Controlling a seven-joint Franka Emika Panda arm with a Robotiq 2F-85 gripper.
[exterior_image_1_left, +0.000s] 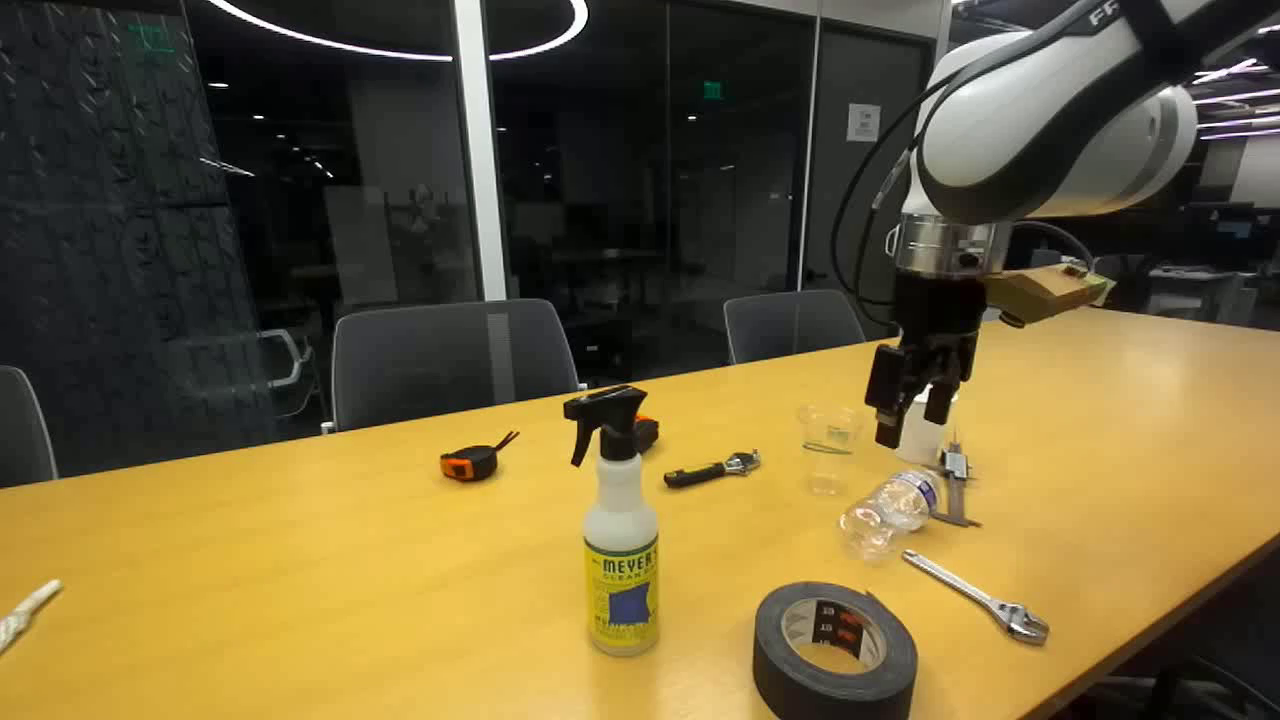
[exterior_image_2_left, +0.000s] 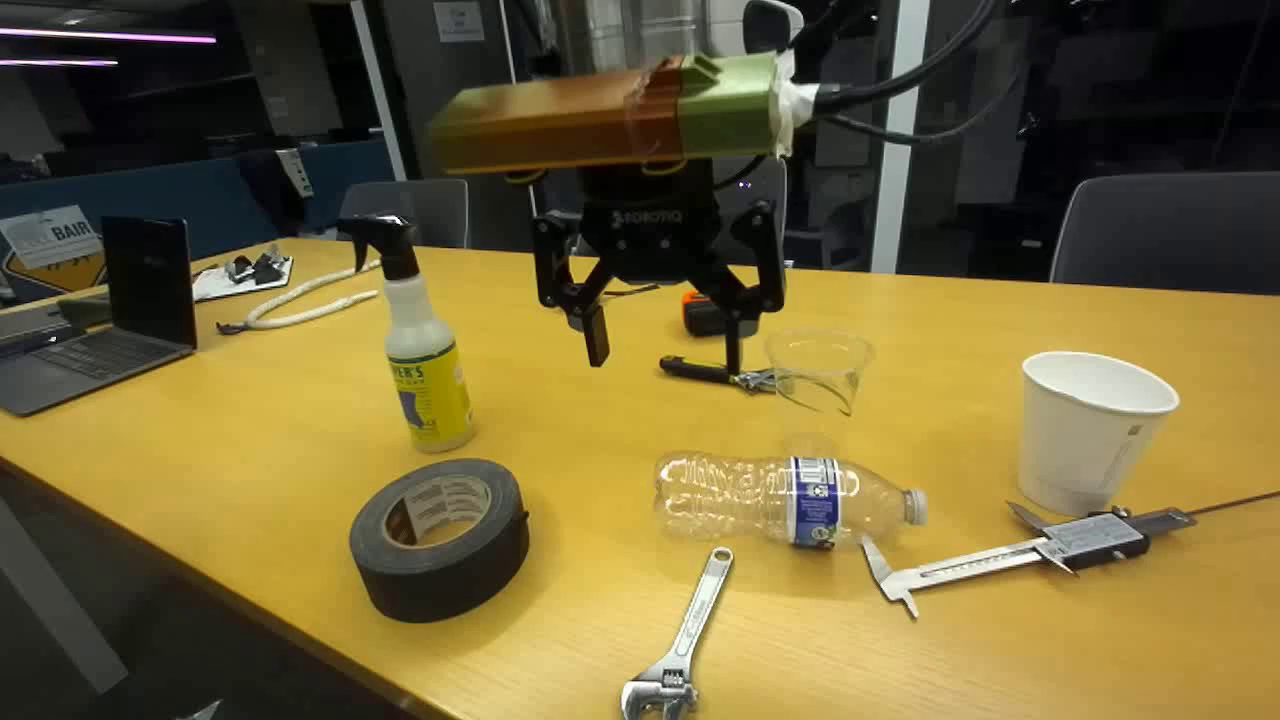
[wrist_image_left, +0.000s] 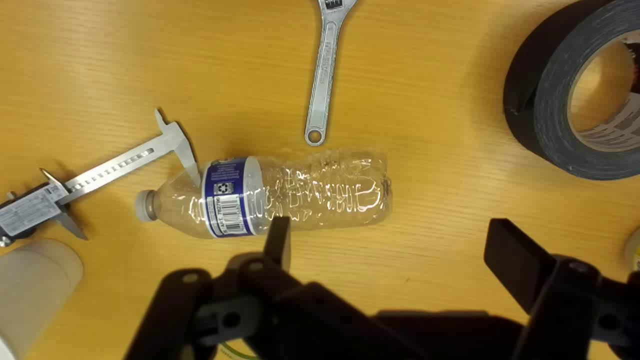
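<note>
Above the table hangs my gripper (exterior_image_2_left: 663, 358), its two fingers wide apart and nothing between them. In the wrist view its fingertips (wrist_image_left: 277, 243) show dark along the lower part, with bare table in the gap. A clear plastic bottle (wrist_image_left: 324, 189) with a blue and white label lies on its side just beyond the left fingertip. Near the bottle are a silver adjustable wrench (exterior_image_2_left: 696, 624), a digital caliper (exterior_image_2_left: 1020, 556) whose jaw end is close to the bottle's neck, and a clear cup (exterior_image_2_left: 819, 372). A black tape roll (exterior_image_2_left: 438, 540) lies flat, and a spray bottle (exterior_image_1_left: 621, 564) stands upright.
A white cup (exterior_image_2_left: 1092, 426) stands beside the caliper. Farther back are a black-handled wrench (exterior_image_1_left: 710, 469) and an orange and black tape measure (exterior_image_1_left: 470, 461). A laptop (exterior_image_2_left: 108, 312) and a pale rope (exterior_image_2_left: 306, 300) occupy the far end. Much of the table's left side is clear in exterior view 1.
</note>
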